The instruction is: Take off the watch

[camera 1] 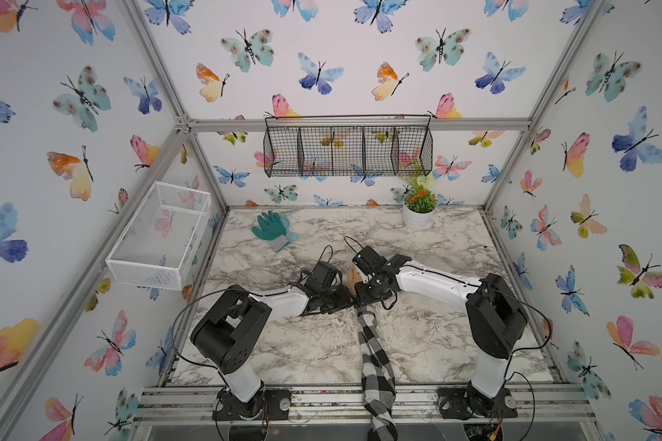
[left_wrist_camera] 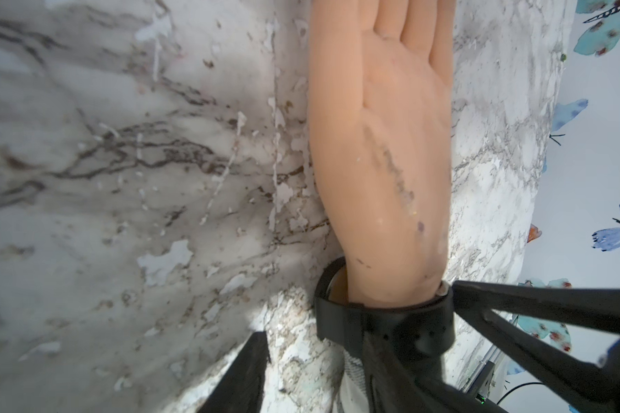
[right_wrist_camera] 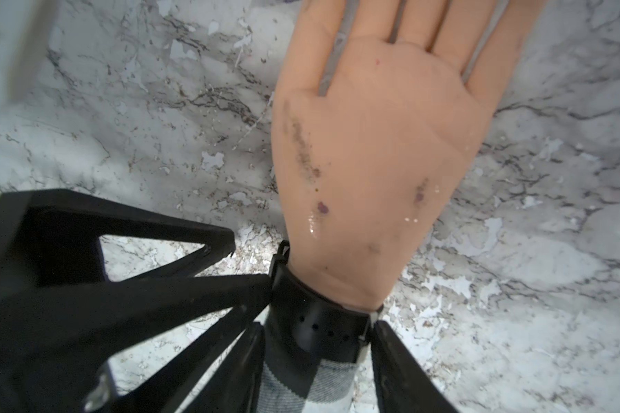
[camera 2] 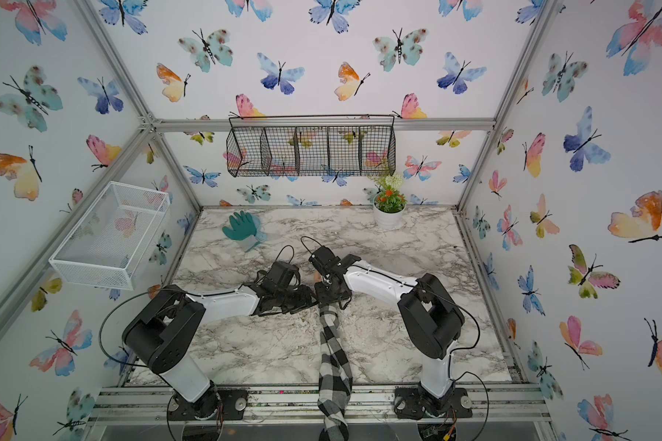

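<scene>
A model hand lies palm up on the table, with a black watch strap round its wrist above a checked sleeve. The strap is still closed round the wrist in the left wrist view, a strap layer showing at its front. My left gripper stands part open at the thumb side, its right finger close in front of the strap. My right gripper is also part open, its fingers on either side of the strapped wrist. From the top, both grippers hide the watch.
A teal glove lies at the back left, and a potted plant stands at the back right. A white mesh basket hangs on the left wall. The two grippers almost touch each other over the wrist; the table sides are clear.
</scene>
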